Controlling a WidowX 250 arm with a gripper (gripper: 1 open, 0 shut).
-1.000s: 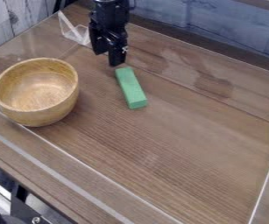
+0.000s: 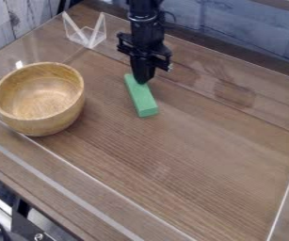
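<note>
The black gripper (image 2: 143, 73) hangs from the top centre, its tips just above the upper end of a green bar (image 2: 139, 97) lying on the wooden table. It appears shut, with nothing visible between its fingers; whether it touches the bar cannot be told.
A large wooden bowl (image 2: 36, 100) stands at the left. A clear plastic object (image 2: 88, 28) is near the back left. The right and front of the table (image 2: 210, 169) are clear.
The gripper has moved down and to the right, to the green bar's upper end. The bar and bowl have not visibly moved.
</note>
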